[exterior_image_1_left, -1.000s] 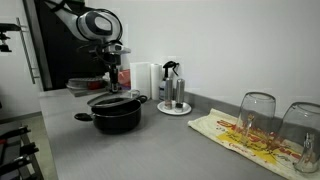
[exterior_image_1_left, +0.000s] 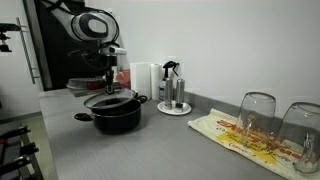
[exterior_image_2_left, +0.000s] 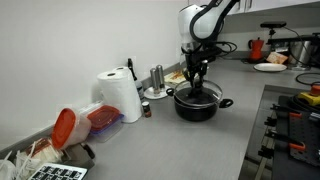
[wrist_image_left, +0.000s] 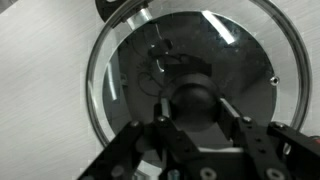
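A black pot (exterior_image_1_left: 118, 120) with two side handles stands on the grey counter. Its glass lid (exterior_image_1_left: 108, 99) rests over the opening or just above it, tilted in the exterior views; whether it touches the rim all round I cannot tell. My gripper (exterior_image_1_left: 109, 88) points down over the lid, shut on its dark round knob (wrist_image_left: 194, 103). From the wrist, the clear lid fills most of the view, and one pot handle (wrist_image_left: 106, 5) shows past its edge. From the other side, the lid (exterior_image_2_left: 199, 92) also sits at the pot's top under the gripper (exterior_image_2_left: 196, 78).
Paper towel rolls (exterior_image_2_left: 119, 94) and a white plate (exterior_image_1_left: 174, 108) with bottles stand behind the pot. Two upturned glass jars (exterior_image_1_left: 256, 118) sit on a yellow-patterned cloth (exterior_image_1_left: 222, 127) at the right. Counter in front of the pot is clear.
Little differs: the gripper and lid have shifted slightly over the pot, while the pot stays in place. The gripper remains on the knob.
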